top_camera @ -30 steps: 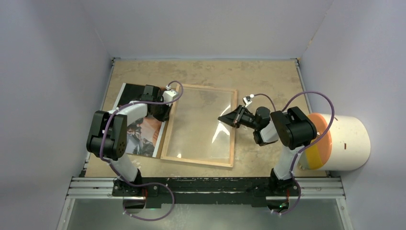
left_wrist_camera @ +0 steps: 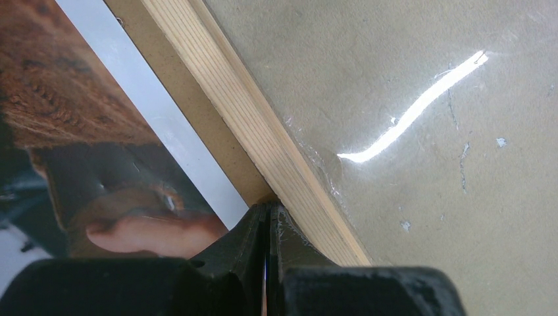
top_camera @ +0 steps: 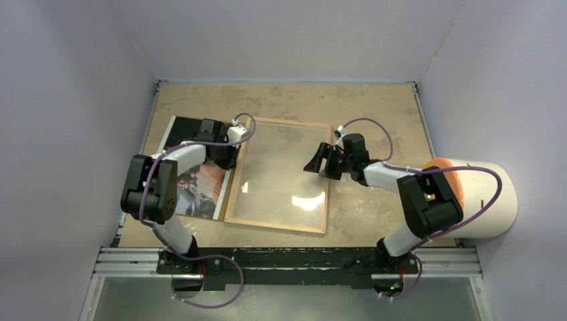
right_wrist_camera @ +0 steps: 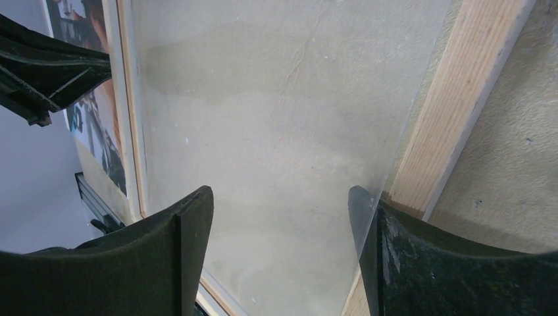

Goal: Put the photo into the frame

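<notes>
The photo lies left of the wooden frame, partly hidden by my left arm; its white border shows in the left wrist view. A clear sheet covers the frame's middle. Down at the frame's left rail, my left gripper is shut beside the photo's edge; what its fingers pinch is hidden. My right gripper is open at the right rail. The sheet's edge passes over its right-hand finger, while the left-hand finger appears above the sheet.
A white roll with an orange end stands at the far right by the wall. Bare tabletop shows behind the frame, and the table right of the frame is mostly clear apart from my right arm.
The right gripper's fingers have spread apart and its wrist has turned, with its arm shifting at the frame's right side. Reflections on the clear sheet have changed. My left arm has stayed still.
</notes>
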